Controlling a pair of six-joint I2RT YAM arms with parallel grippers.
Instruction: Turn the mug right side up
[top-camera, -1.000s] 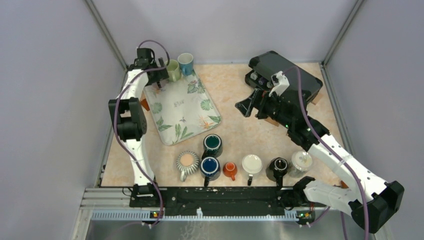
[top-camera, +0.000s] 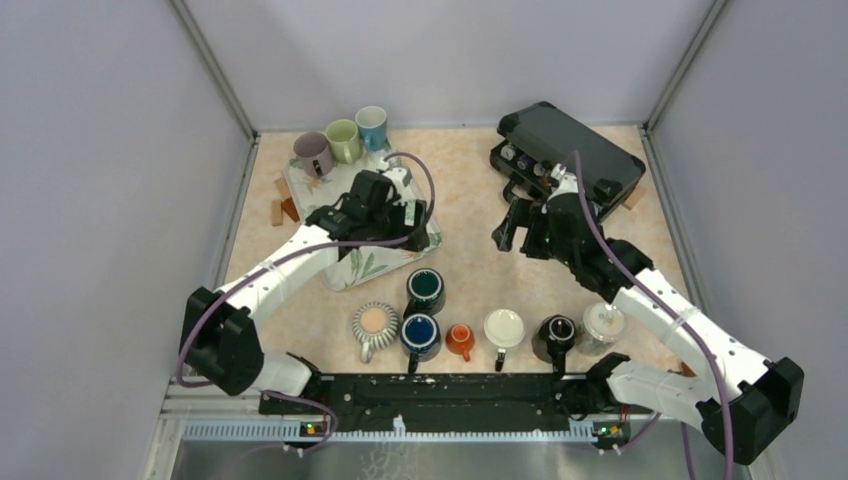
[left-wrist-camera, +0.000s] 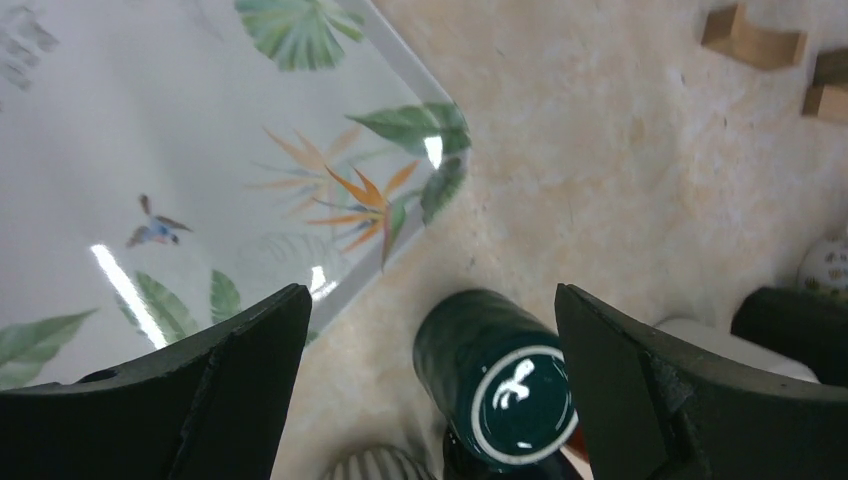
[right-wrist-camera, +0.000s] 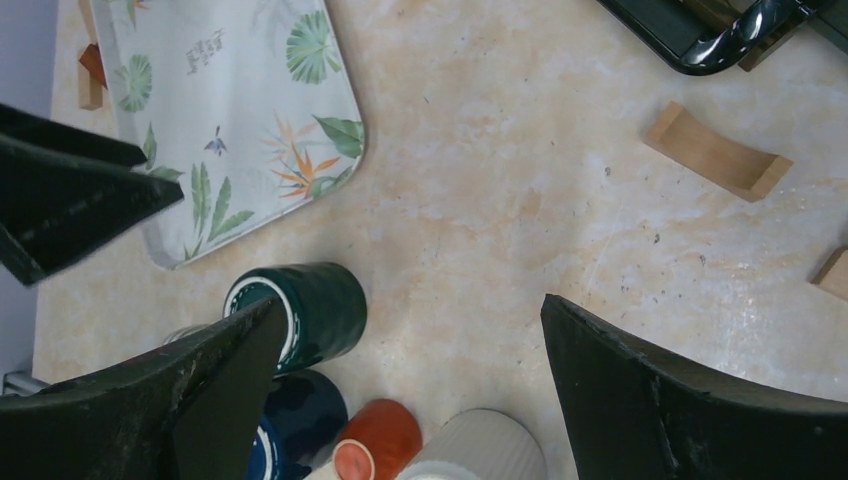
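My left gripper hangs open over the tray's lower right part, short of a dark green mug that shows a closed round base between its fingers in the left wrist view. Upside-down mugs line the front: blue, small orange, white, black, and a ribbed one. At the back left, purple, green and blue mugs stand upright. My right gripper is open above the bare table, holding nothing.
The patterned tray covers the left middle. A dark case fills the back right. Wooden blocks lie on the right side, and a clear lidded container is at front right. The table's centre is clear.
My left gripper has swung from the back-left mugs toward the front and right, nearer the dark green mug. My right gripper has shifted slightly rightward.
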